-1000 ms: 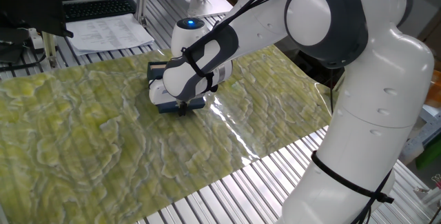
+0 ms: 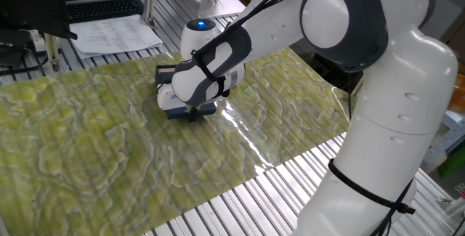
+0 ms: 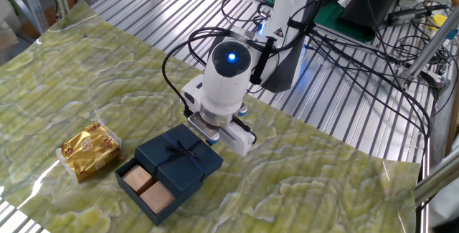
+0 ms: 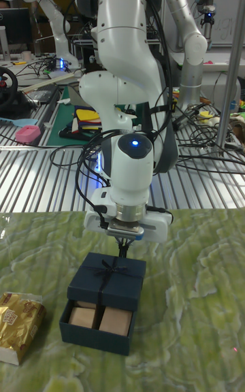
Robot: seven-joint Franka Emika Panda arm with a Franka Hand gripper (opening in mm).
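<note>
In exterior view 3 a dark blue box (image 4: 94,337) sits on the green marbled cloth. Its dark lid (image 4: 87,273), tied with a black ribbon bow (image 3: 183,153), is shifted toward the robot and leaves one end uncovered. Two light brown blocks (image 3: 138,180) show inside that end. My gripper (image 4: 123,249) points down at the lid's robot-side edge, its dark fingers close together. One finger (image 2: 192,114) shows against that edge in exterior view 1. Whether the lid edge is between the fingers cannot be made out, as the lid and the hand hide them.
A gold foil packet (image 3: 90,150) lies beside the box. The green cloth (image 2: 80,156) is otherwise clear around them. Papers (image 2: 116,35) and a keyboard (image 2: 105,9) lie beyond the cloth. Cables hang along the arm.
</note>
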